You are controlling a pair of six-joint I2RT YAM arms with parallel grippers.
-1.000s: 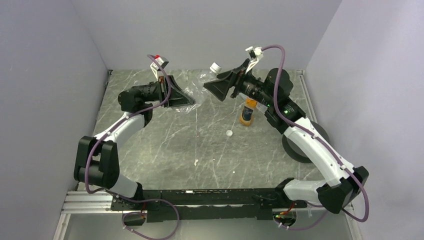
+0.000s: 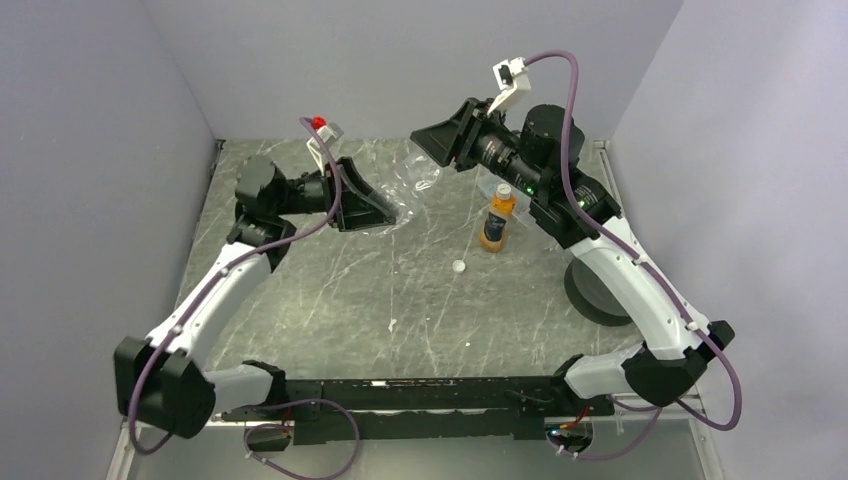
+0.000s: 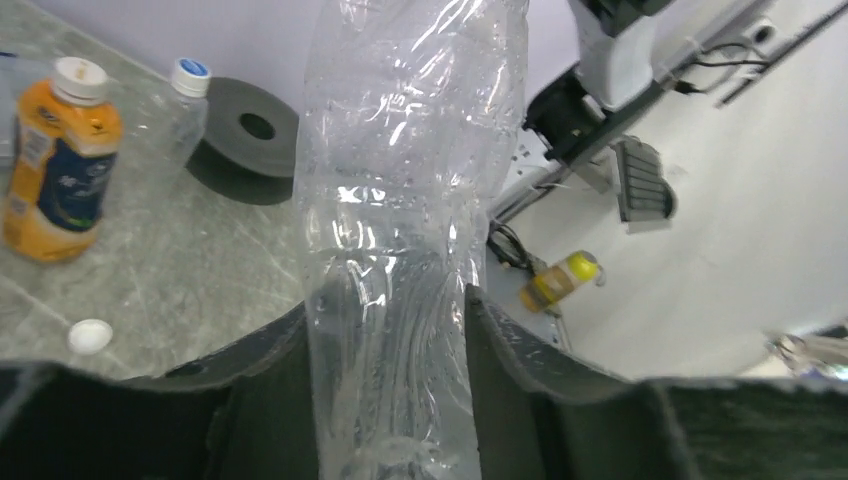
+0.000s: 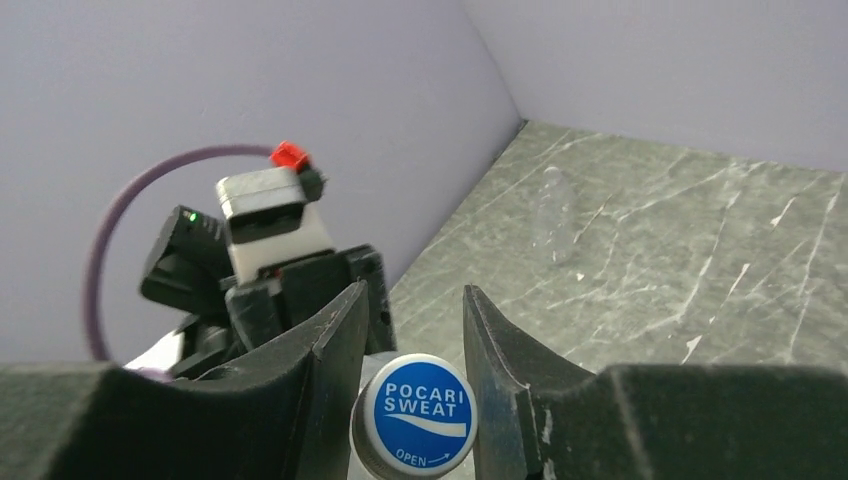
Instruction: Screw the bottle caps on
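Note:
A clear, crinkled plastic bottle (image 3: 410, 150) is held in the air between my two arms. Its blue-and-white POCARI SWEAT cap (image 4: 413, 415) shows in the right wrist view, and my right gripper (image 2: 428, 150) is shut on it at the top. My left gripper (image 2: 385, 212) stands open lower down, with the bottle's body between its fingers; whether the pads touch it is hard to tell. A loose white cap (image 2: 459, 266) lies on the table. An orange bottle (image 2: 495, 218) with a white cap stands under the right arm.
Another clear bottle (image 3: 190, 130) with a blue-and-white cap is near the orange one, before a dark round stand (image 2: 600, 290). At the table's far left a further clear bottle (image 4: 553, 215) lies on its side, its top unclear. The table's front half is mostly free.
My right gripper has risen over the bottle's white cap, which showed a second ago and is now hidden from above. The left arm's elbow has swung outward; its gripper has shifted slightly right.

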